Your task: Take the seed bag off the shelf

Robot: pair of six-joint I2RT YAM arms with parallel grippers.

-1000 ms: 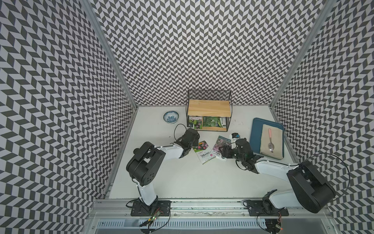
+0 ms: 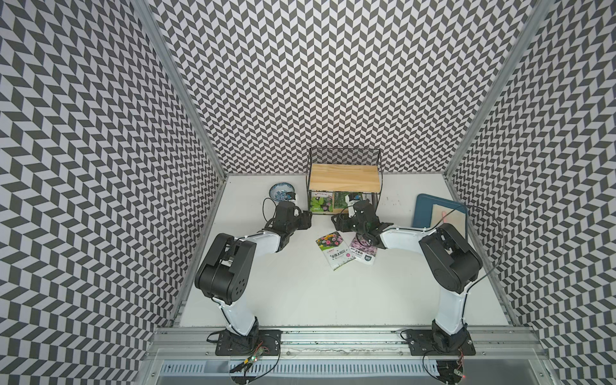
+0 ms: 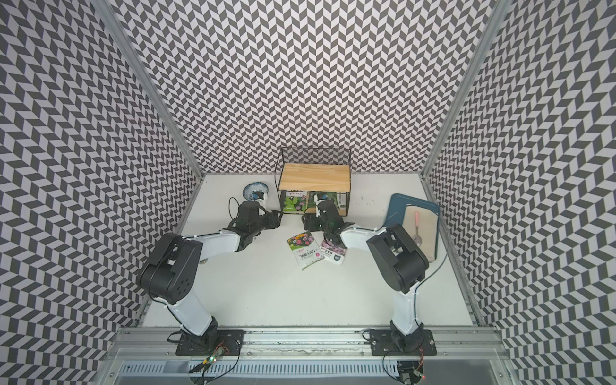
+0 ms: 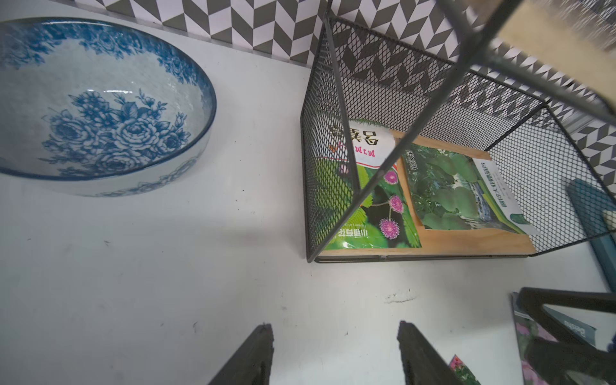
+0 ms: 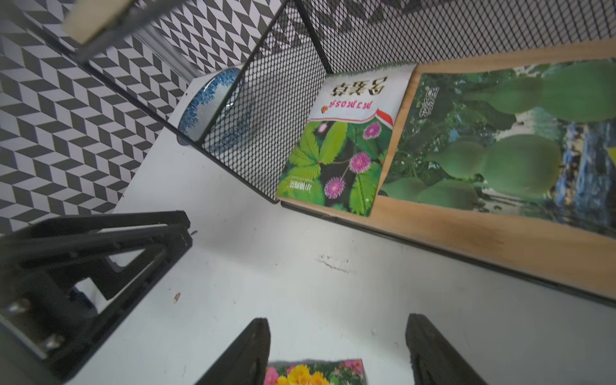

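Two seed bags lie on the lower board of the black mesh shelf. On its left side is the bag with pink puffball flowers; to the right lies one with green gourds. In front of the shelf, a bag with mixed flowers and a pink-flowered one rest on the table. My left gripper is in front of the shelf's left part, its fingers apart and nothing between them. Open and empty, my right gripper hangs in front of the shelf, its wrist partly above the pink-flowered bag.
A blue-patterned bowl stands left of the shelf. At the right, a blue tray holds a beige cloth and a pink-handled spoon. Both grippers are close together. The front table is clear.
My right arm has swung left and toward the shelf, now covering part of the pink-flowered bag. The left gripper moved left and back, away from the mixed-flower bag.
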